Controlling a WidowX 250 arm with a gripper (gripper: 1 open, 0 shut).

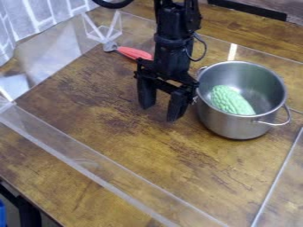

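Observation:
The black gripper [164, 92] is low over the wooden table, just left of a steel pot [242, 126], its two fingers spread apart. I cannot make out anything between them. Inside the pot lies a pale green, ridged oblong object [231, 99]. A red oblong object [131, 52] lies behind the arm to the left, partly hidden by it.
Clear plastic walls edge the tabletop [119, 151]. A small grey object [109, 43] sits at the back left. The left and front of the table are otherwise bare.

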